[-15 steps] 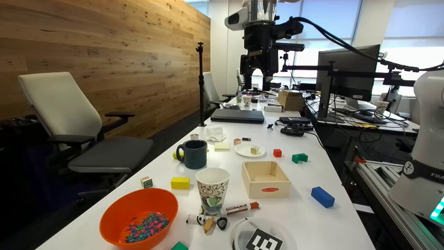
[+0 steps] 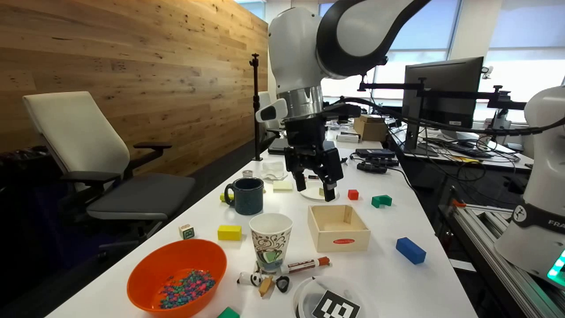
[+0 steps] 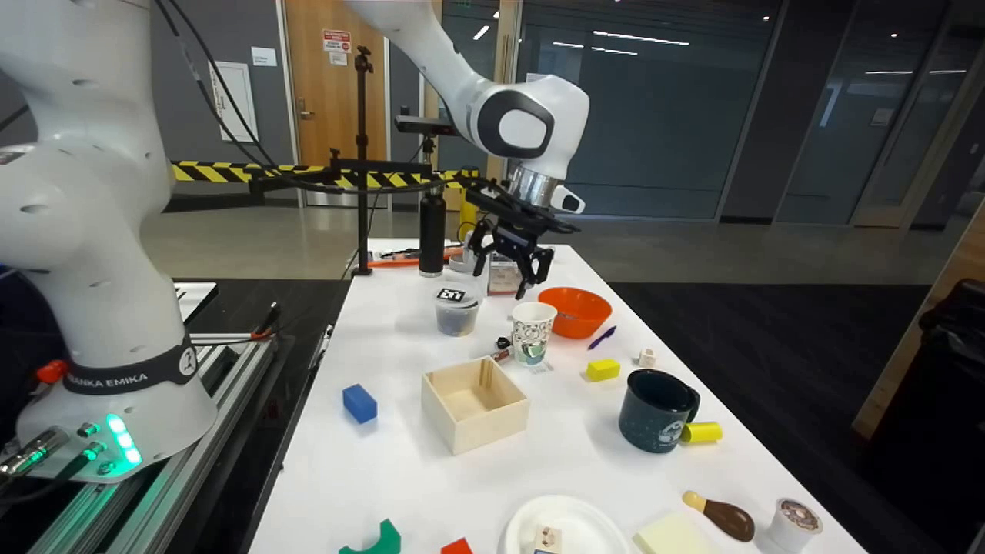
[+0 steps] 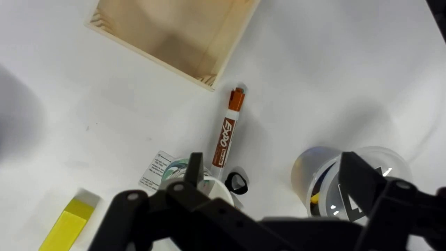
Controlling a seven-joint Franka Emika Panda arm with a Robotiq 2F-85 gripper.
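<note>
My gripper stands open in the wrist view, its two fingers wide apart with only bare table and small items seen far below between them. In the first exterior view the gripper [image 2: 315,191] hangs in the air, tilted, well clear of the table. A brown-capped Expo marker [image 4: 224,140] lies on the table below, beside the wooden box [image 4: 167,31]. The paper cup [image 2: 270,241] stands upright next to the marker; one finger partly covers it in the wrist view. Near the other finger is a lidded clear tub [image 4: 309,180].
An orange bowl [image 2: 177,278] with small coloured bits, a dark mug [image 2: 247,196], a yellow block [image 2: 229,232] and a blue block [image 2: 411,250] surround the box. A white plate [image 3: 565,517] lies beyond it. Free table shows between the box and blue block.
The arm has come down and nearer to the first exterior camera, and the gripper has tilted. It was upright and higher before. The objects on the table look unmoved.
</note>
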